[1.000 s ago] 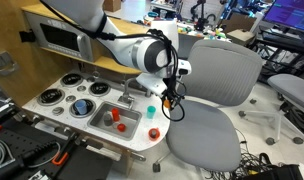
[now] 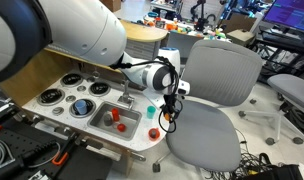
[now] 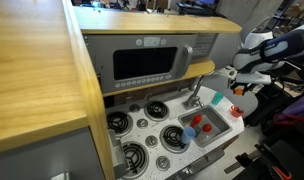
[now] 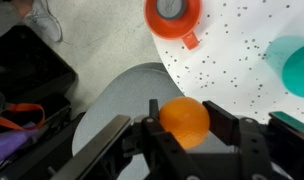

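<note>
An orange round object (image 4: 185,122) is pinched between my gripper's fingertips in the wrist view. My gripper (image 2: 168,114) is shut on it and hangs above the right end of the white counter, near its edge with the grey chair. A red-orange mug (image 4: 172,18) with something grey inside stands on the counter, apart from the held object; exterior view 1 has this mug (image 2: 155,132) just nearer the camera than the gripper. A teal cup (image 4: 298,68) stands on the other side of the held object, also on the counter.
A sink (image 2: 104,123) with red items (image 2: 120,127) in it lies left of the cups, its faucet (image 2: 126,97) behind. Farther left are stove burners and a blue pot (image 2: 80,107). A grey chair (image 2: 202,135) stands close against the counter's right edge.
Over the last second my gripper has come down with the orange object, now closer to the level of the cups. The mug and teal cup have stayed put.
</note>
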